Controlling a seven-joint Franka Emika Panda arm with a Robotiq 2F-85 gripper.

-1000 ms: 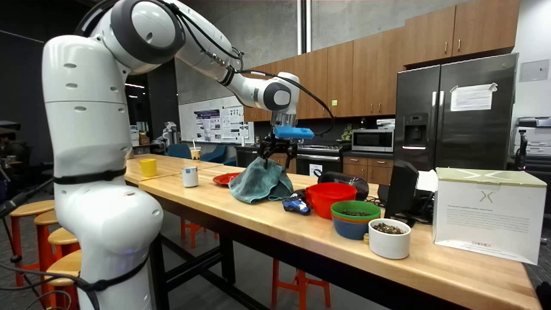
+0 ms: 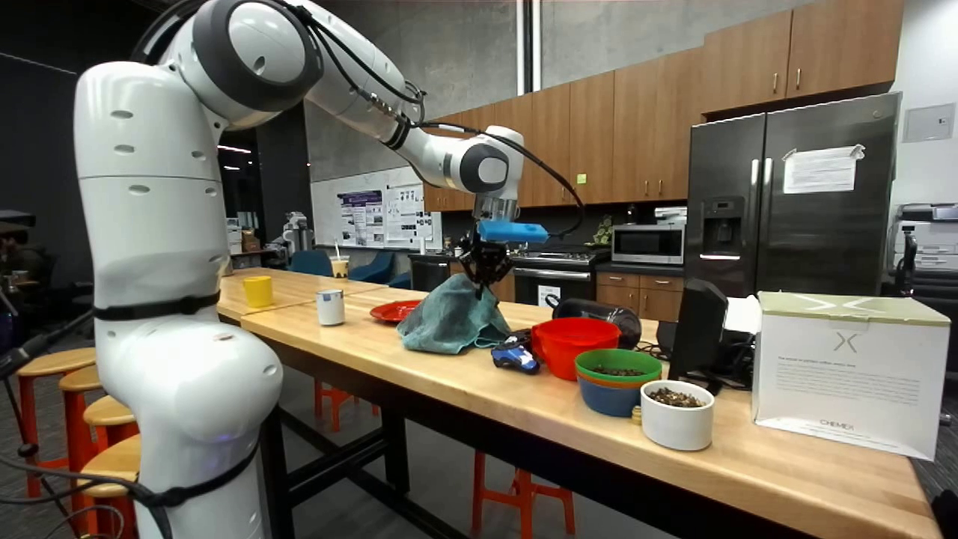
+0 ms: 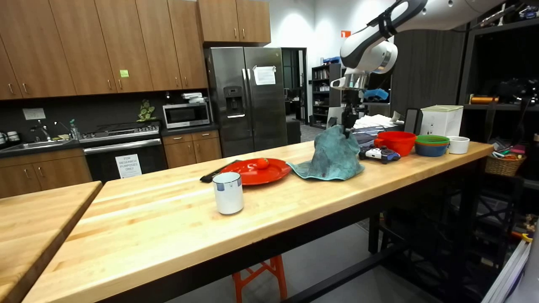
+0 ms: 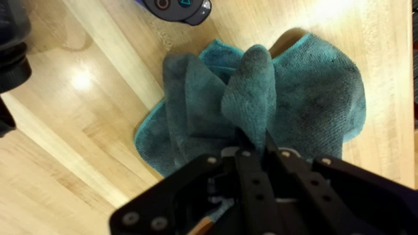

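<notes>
A teal-grey cloth (image 2: 455, 316) stands bunched up in a peak on the wooden table, its lower edges spread on the tabletop. My gripper (image 2: 482, 286) points down at the top of that peak. In the wrist view the gripper is shut on a fold of the cloth (image 4: 313, 94), which sticks out between the fingers. In exterior view 2 the cloth (image 3: 333, 154) drapes down from the gripper (image 3: 347, 132), with one flat corner reaching toward the red plate (image 3: 257, 172). Whatever is under the cloth is hidden.
Close to the cloth lies a blue-and-black game controller (image 2: 516, 354). Beyond it are a red bowl (image 2: 575, 346), stacked bowls (image 2: 614, 395) and a white bowl (image 2: 678, 427). A white cup (image 3: 228, 194) stands near the plate, which bears a red tomato-like item (image 3: 262, 163). The tabletop left of the cup is clear.
One second ago the gripper's fingers stood apart around the cloth's peak. Now they have closed on it, and the cloth's top is pinched slightly narrower.
</notes>
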